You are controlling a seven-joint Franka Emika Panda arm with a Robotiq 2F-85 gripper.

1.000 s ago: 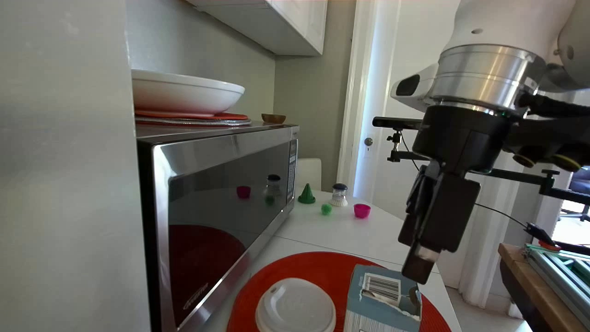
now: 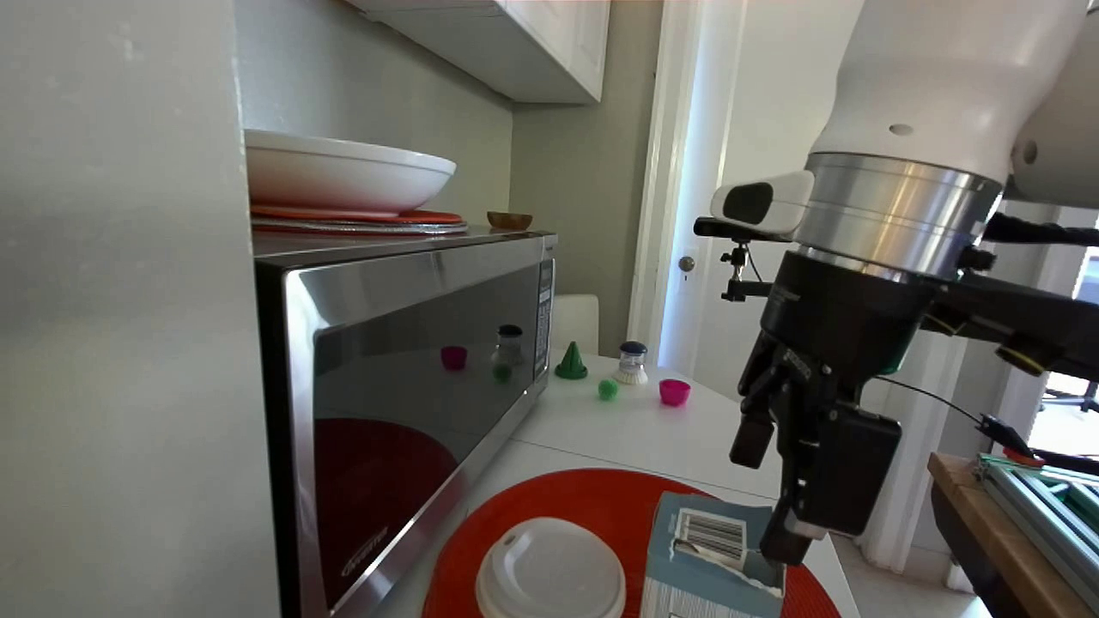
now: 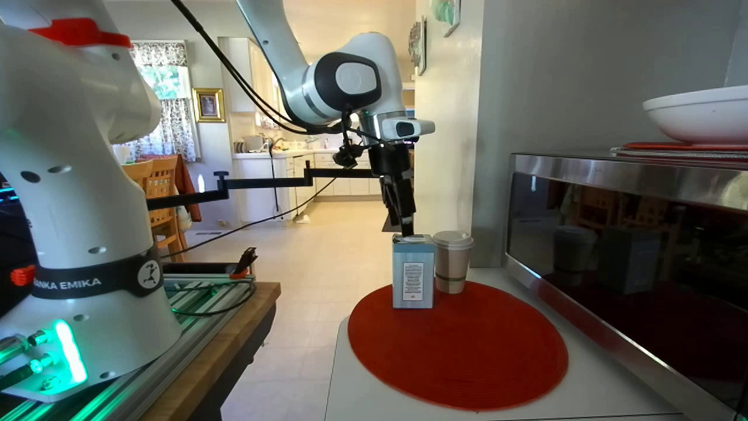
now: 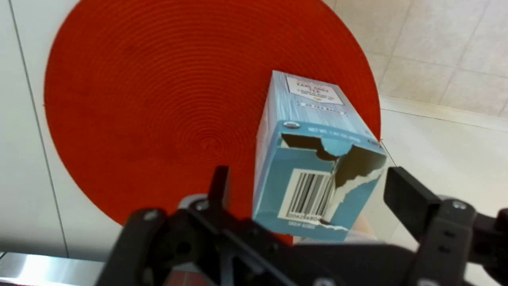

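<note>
A light blue tea box (image 4: pixel 314 119) with a torn, open top stands upright on the round red placemat (image 3: pixel 477 365). Its barcode and ragged flap face up in the wrist view. My gripper is open over the box, its fingers appearing on either side of the top with nothing held. From the first exterior view, the lower fingertip overlaps the box's (image 2: pixel 711 546) right edge; whether it touches cannot be told. The second exterior view has the gripper (image 3: pixel 405 228) just above the box's top. Beside the box stands a lidded paper cup (image 3: pixel 452 263).
A microwave (image 2: pixel 412 412) borders the mat, with a white bowl (image 2: pixel 340 175) on top. Farther back lie a green cone (image 2: pixel 572 362), a green ball (image 2: pixel 608 390), a lidded jar (image 2: pixel 631 362) and a pink cup (image 2: pixel 674 391). Much of the placemat is bare.
The gripper has turned about its axis and come slightly lower at the box's top; both fingers now show spread apart. The box and the cup have not moved.
</note>
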